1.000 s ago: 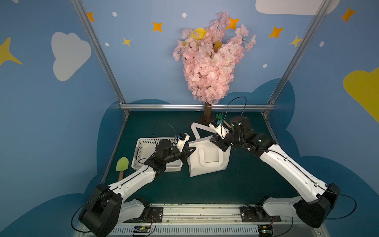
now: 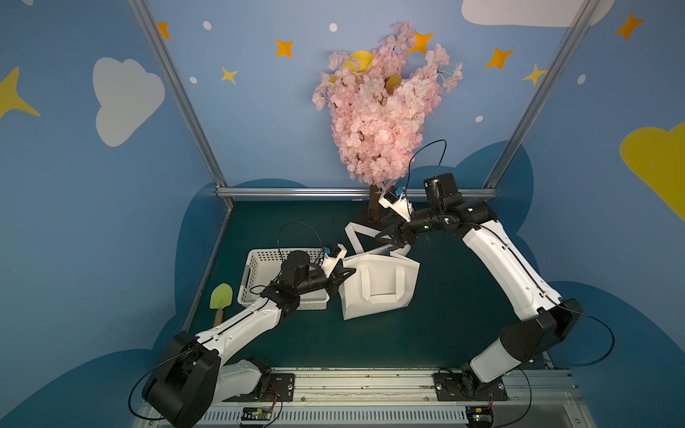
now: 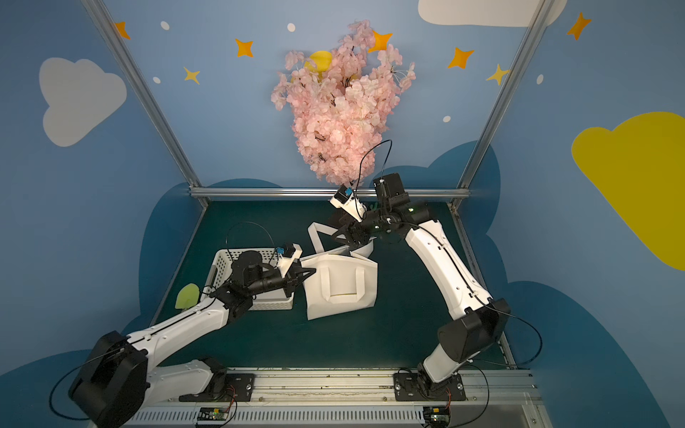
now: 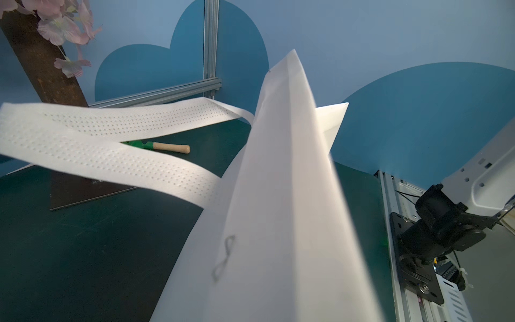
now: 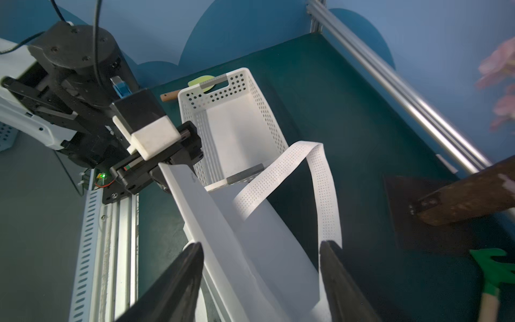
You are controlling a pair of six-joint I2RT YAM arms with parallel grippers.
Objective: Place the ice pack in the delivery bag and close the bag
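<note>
The white delivery bag (image 2: 381,289) stands at mid-table, its top part open and a handle loop (image 5: 327,198) standing up at the back. My left gripper (image 2: 348,271) is shut on the bag's upper left corner; in the right wrist view its fingertips meet at the bag's rim. In the left wrist view the bag's side wall (image 4: 268,214) fills the middle and hides the fingers. Over the bag's back right rim hovers my right gripper, fingers apart, the rim and handle below and between its fingers. No ice pack can be made out in any view.
A white perforated basket (image 5: 236,123), its visible floor bare, sits left of the bag. A green trowel (image 2: 221,296) lies just left of it. Behind stand the blossom tree (image 2: 378,114) and a green rake (image 5: 490,273). The table's right side is clear.
My right gripper has risen and shifted back and slightly left from the bag's front right edge. The bag's right side now spreads wider. The left arm has barely moved.
</note>
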